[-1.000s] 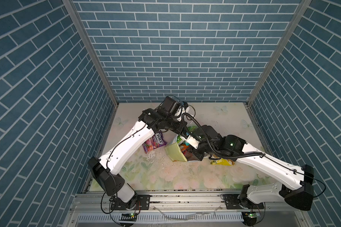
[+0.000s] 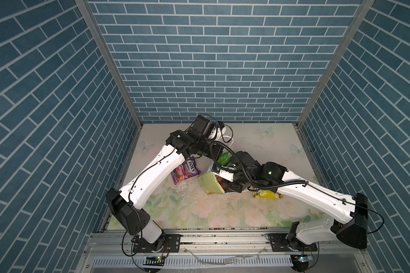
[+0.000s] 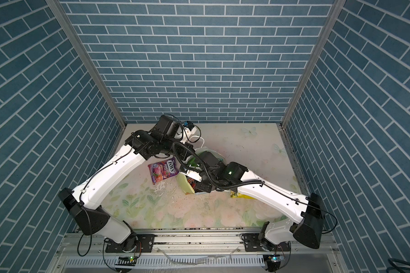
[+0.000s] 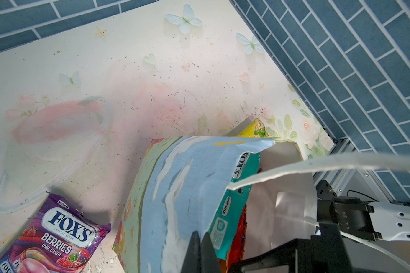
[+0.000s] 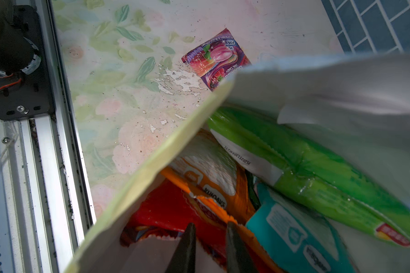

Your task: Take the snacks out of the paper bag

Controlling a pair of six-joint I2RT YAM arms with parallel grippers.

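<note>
The paper bag (image 4: pixel 168 200), pale blue outside, stands with its mouth towards my right arm. Inside it, the right wrist view shows a green packet (image 5: pixel 305 177), a teal packet (image 5: pixel 296 227), an orange-and-white packet (image 5: pixel 214 168) and a red packet (image 5: pixel 168 204). My left gripper is shut at the bag's rim; whether paper is pinched between its tips cannot be made out. My right gripper reaches into the bag's mouth, fingers apart, over the red packet and the orange edge beside it. Nothing is clearly gripped there.
A purple candy packet (image 2: pixel 185 170) lies on the table left of the bag. On the right, a yellow packet (image 2: pixel 266 194) is partly under my right arm. The table front (image 2: pixel 205 213) and back right are bare. Both arms are close together over the bag.
My right arm has shifted left and further over the bag's mouth, covering more of it. The left arm has barely moved, and the packets on the table stay put.
</note>
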